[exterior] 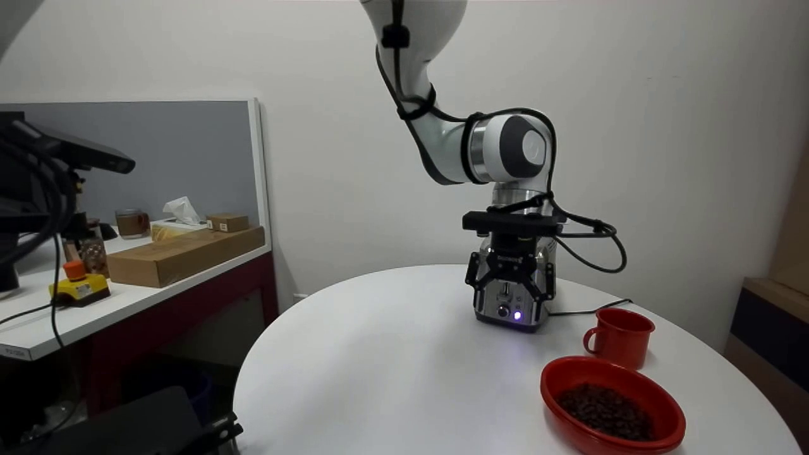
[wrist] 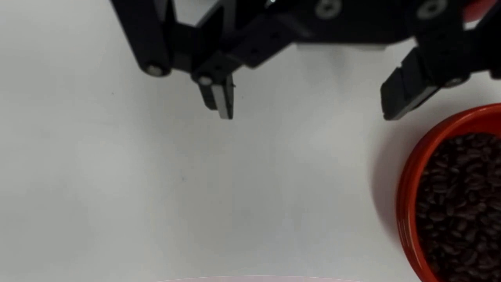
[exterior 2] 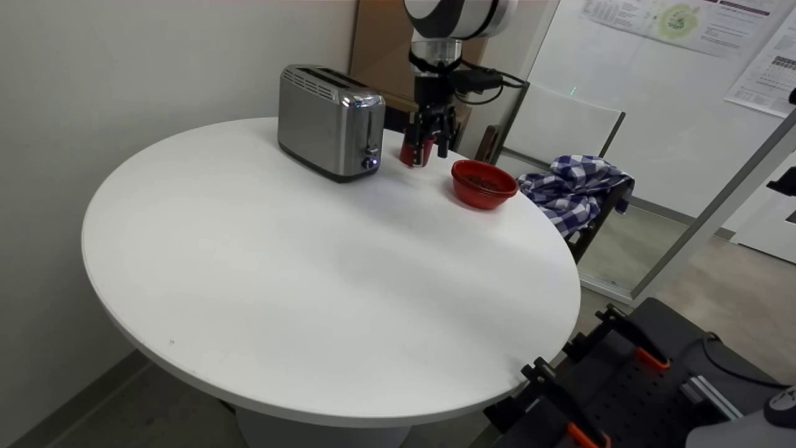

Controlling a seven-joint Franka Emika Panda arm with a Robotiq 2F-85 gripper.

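Observation:
My gripper stands open in the wrist view, its fingers wide apart with only white table below and between them. In exterior view 1 the gripper (exterior: 511, 292) overlaps the front of the silver toaster (exterior: 523, 322), whose light glows. From exterior view 2, the gripper (exterior 2: 431, 152) appears clear of the toaster (exterior 2: 317, 123) and partly covers the red mug (exterior 2: 408, 155). That mug (exterior: 626, 342) is upright, handle to the left. A red bowl (exterior: 557, 398) of dark beans (exterior: 607, 411) sits in front of it. Right of my fingers lies the bowl's rim (wrist: 409, 202).
Much of the round white table (exterior: 364, 364) is bare. A cord (exterior: 584, 311) trails behind the mug. Against the far side of the table, a chair holds a checked cloth (exterior 2: 578, 186). The wall stands close behind the toaster.

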